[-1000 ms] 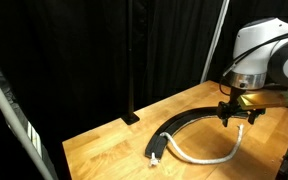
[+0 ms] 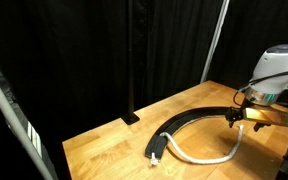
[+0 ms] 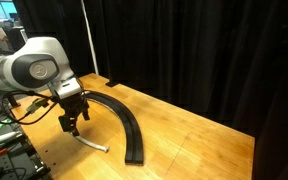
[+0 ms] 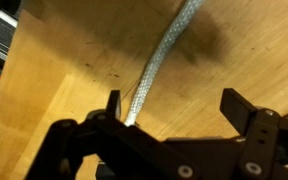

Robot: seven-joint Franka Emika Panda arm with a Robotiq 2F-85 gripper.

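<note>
A white rope lies in a loose curve on the wooden table, inside the bend of a black curved strip. One rope end rests near the strip's near end in exterior view 1; the other reaches toward my gripper. My gripper is open and points down over that far part. In the wrist view the rope runs slantwise between the fingers, nearer the left finger, and passes out of sight behind the gripper body. Neither finger appears to be closed on it.
Bare wooden table spreads out beyond the strip, away from the arm. Black curtains hang behind the table. A thin upright pole stands at the back.
In exterior view 1 my arm and gripper have shifted to the right and lower, toward the rope's far end. The rope and the black strip look unmoved.
</note>
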